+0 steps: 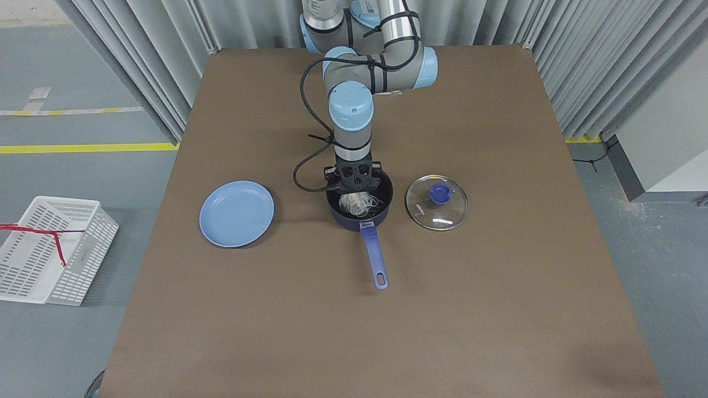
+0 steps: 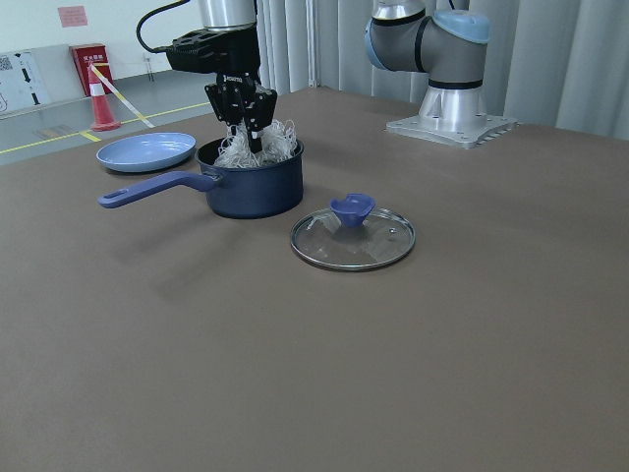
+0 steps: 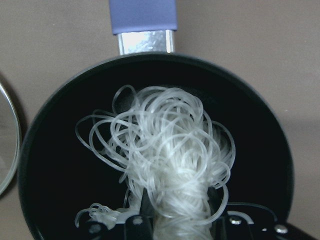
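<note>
A dark blue saucepan [image 1: 336, 215] with a long blue handle [image 1: 373, 258] stands mid-table. Inside it is a tangle of white, translucent noodle-like strands [image 3: 160, 140], seen from above in the wrist view. My black gripper [image 2: 251, 123] is down at the pan, around the strands; they rise between its fingers at the bottom of the wrist view, though whether it grips them is unclear. The glass lid [image 1: 425, 209] with a blue knob lies right of the pan in the front view. A light blue plate [image 1: 236, 213] sits to the left.
The front half of the brown table [image 1: 504, 318] is clear. A white perforated basket [image 1: 73, 285] stands on the floor to the left. Grey curtains line the back edge.
</note>
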